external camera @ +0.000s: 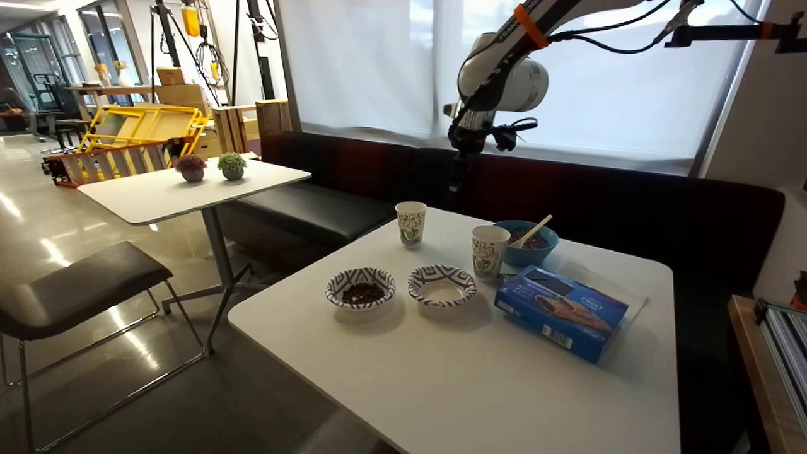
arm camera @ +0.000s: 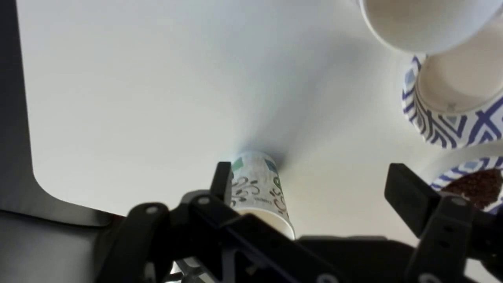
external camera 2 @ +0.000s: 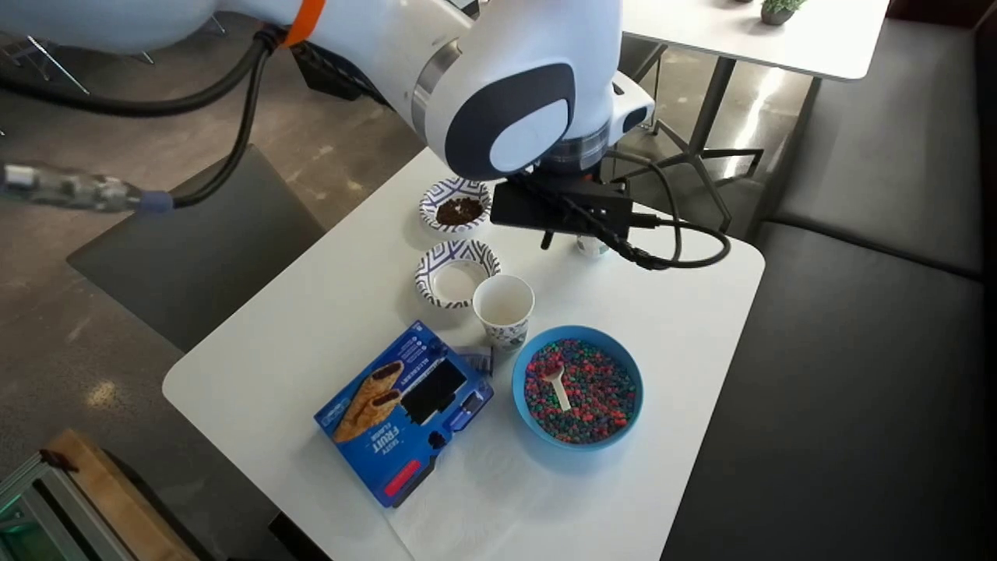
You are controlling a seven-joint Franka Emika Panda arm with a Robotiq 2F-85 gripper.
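Observation:
My gripper is open and empty, its two fingers spread wide over the table in the wrist view. In exterior view 1 the gripper (external camera: 456,175) hangs above the table's far side, higher than the cups. One patterned paper cup (external camera: 410,226) stands upright at the far left; the wrist view has this cup (arm camera: 258,184) near the left finger, partly covered by it. A second paper cup (external camera: 488,253) is upright near the blue bowl (external camera 2: 638,394), which holds colourful bits and a white spoon (external camera 2: 558,385).
Two patterned paper bowls stand toward the table's left: one with dark bits (external camera: 360,290), one seemingly empty (external camera: 442,287). A blue fruit-bar box (external camera: 561,310) lies to the right. The table's (external camera: 423,378) front is clear.

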